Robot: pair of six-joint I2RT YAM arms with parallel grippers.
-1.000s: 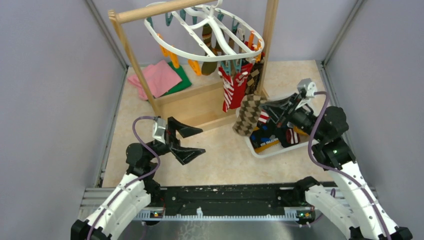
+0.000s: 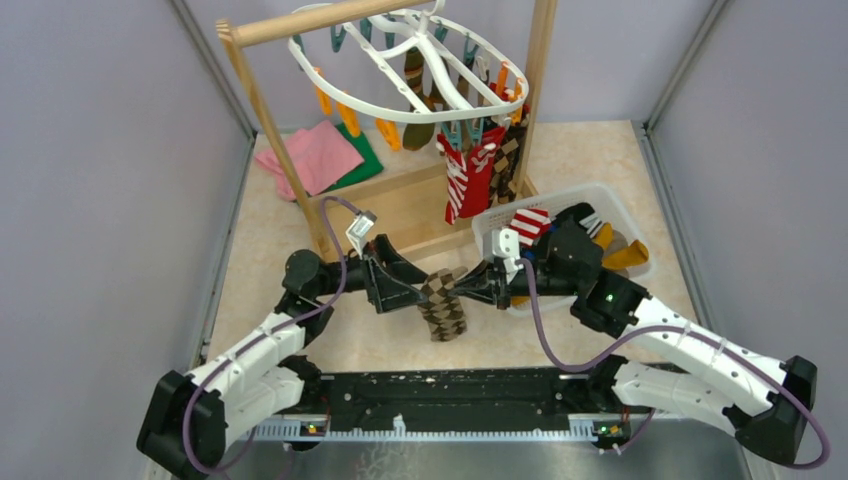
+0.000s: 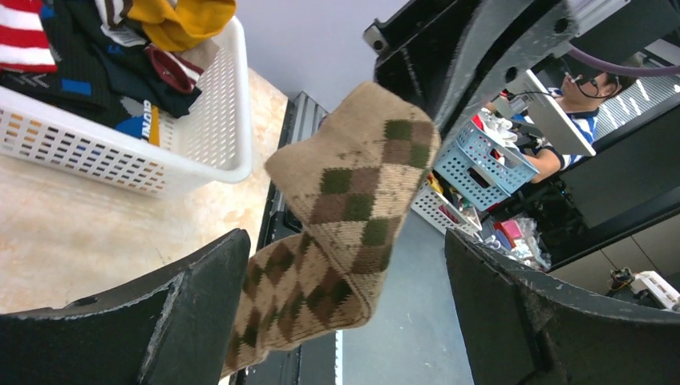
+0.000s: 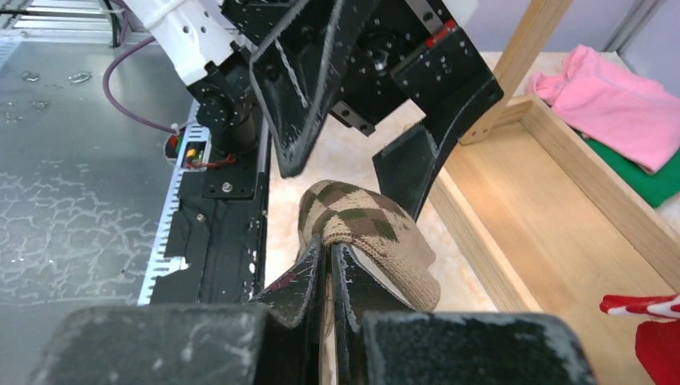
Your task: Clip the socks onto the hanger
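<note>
A brown checkered sock [image 2: 442, 312] hangs from my right gripper, which is shut on it, mid-front over the table. My left gripper [image 2: 408, 285] is open just left of the sock; in the left wrist view the sock's top [image 3: 353, 184] stands between and beyond its spread fingers. Above, the white oval hanger [image 2: 370, 99] carries teal and orange clips, with red-and-white [image 2: 470, 175], checkered and olive socks hanging from it at the right and middle.
A white basket of mixed socks is at the right. A wooden tray [image 4: 561, 249] lies under the hanger. Pink [image 2: 310, 155] and green cloths lie back left.
The right gripper has carried the checkered sock from over the basket leftward to the middle. The left gripper has lowered and moved right, toward the sock, still open.
</note>
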